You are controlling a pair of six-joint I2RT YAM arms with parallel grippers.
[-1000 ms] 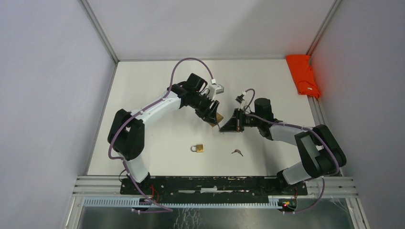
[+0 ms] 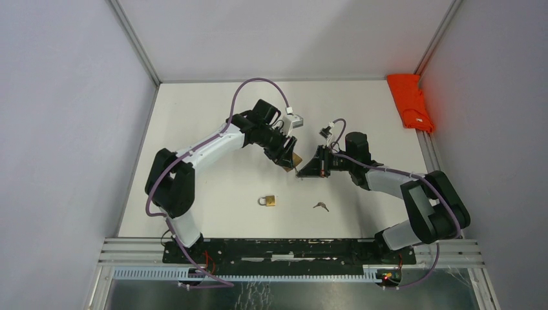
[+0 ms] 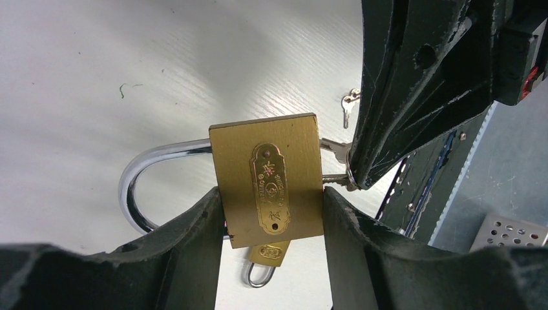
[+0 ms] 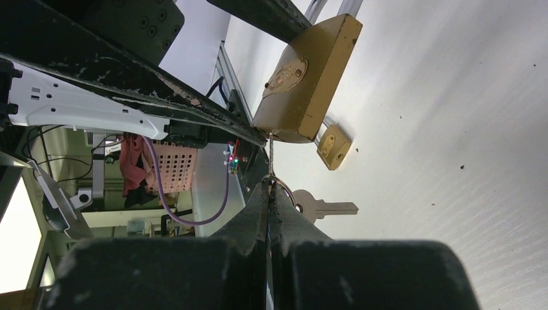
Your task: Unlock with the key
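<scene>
My left gripper is shut on the body of a large brass padlock (image 3: pixel 297 168), held above the table. Its steel shackle (image 3: pixel 161 151) points left in the left wrist view, partly hidden by a finger. In the right wrist view my right gripper is shut on a thin key (image 4: pixel 271 155), which stands edge-on with its blade reaching the padlock's end face. How deep it sits in the keyhole, if at all, I cannot tell. From the thin key's ring (image 4: pixel 285 186), a second key (image 4: pixel 326 208) hangs loose beside the right fingertips.
A smaller brass padlock (image 2: pixel 270 201) lies on the table below the grippers. Right of it rests a separate pair of small keys (image 2: pixel 321 206). A red-orange cloth (image 2: pixel 410 102) sits at the far right corner. Much of the white table is bare.
The right arm has shifted slightly, its elbow swinging out and back, while its fingertips stay close to the padlock. The left arm and the large padlock look unmoved.
</scene>
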